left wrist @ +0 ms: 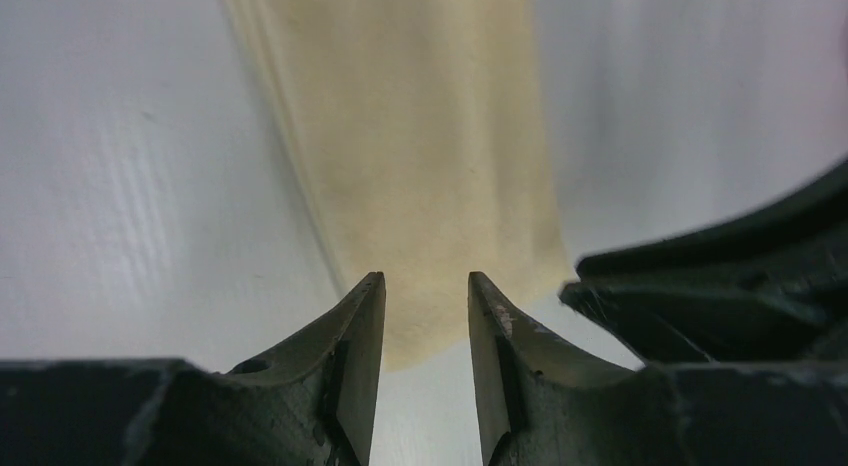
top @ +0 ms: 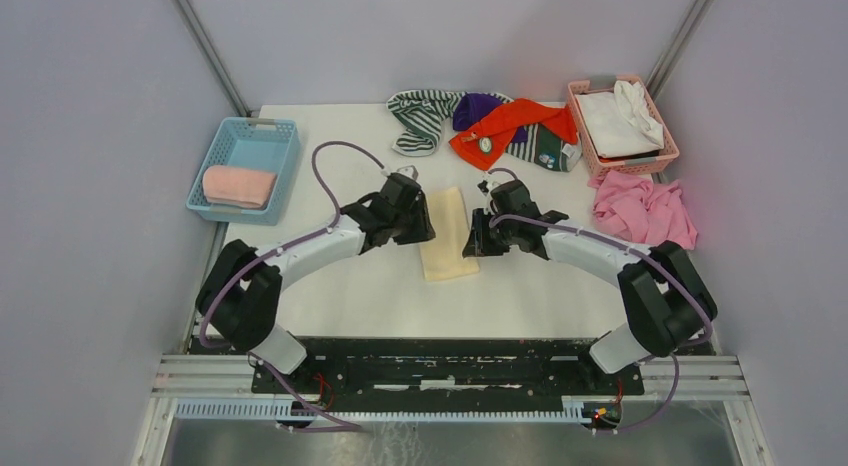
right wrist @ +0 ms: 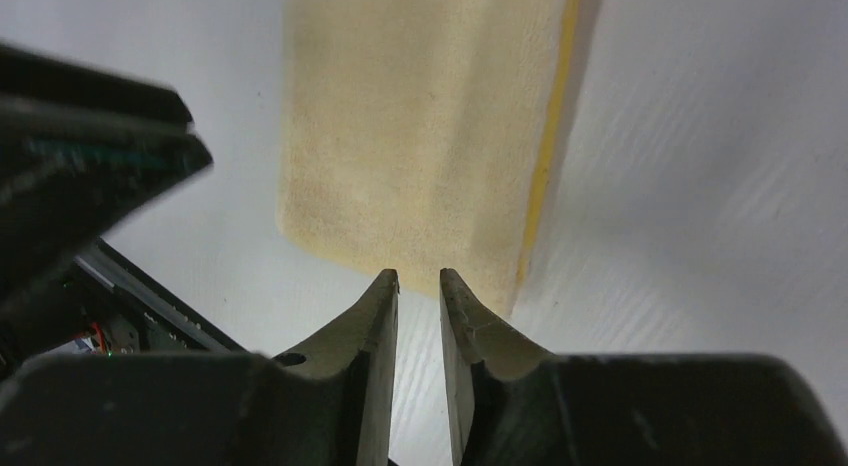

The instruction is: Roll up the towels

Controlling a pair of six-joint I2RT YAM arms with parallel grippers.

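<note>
A pale yellow towel (top: 450, 258), folded into a narrow strip, lies flat in the middle of the table, its length running toward the robot. Over its left long side hovers my left gripper (top: 429, 236). On the towel's right side is my right gripper (top: 474, 248). In the left wrist view the towel (left wrist: 420, 156) fills the middle, with the left fingertips (left wrist: 373, 291) part open near its near end and no cloth between them. The right wrist view has the towel (right wrist: 420, 136) beyond the right fingertips (right wrist: 385, 284), which stand slightly apart and empty.
A blue basket (top: 285, 176) at the left holds a folded peach towel (top: 238, 186). Striped, purple and red clothes (top: 510, 126) lie at the back. A pink basket (top: 663, 126) holds white cloth at the right, with a pink cloth (top: 645, 211) before it. The front table is clear.
</note>
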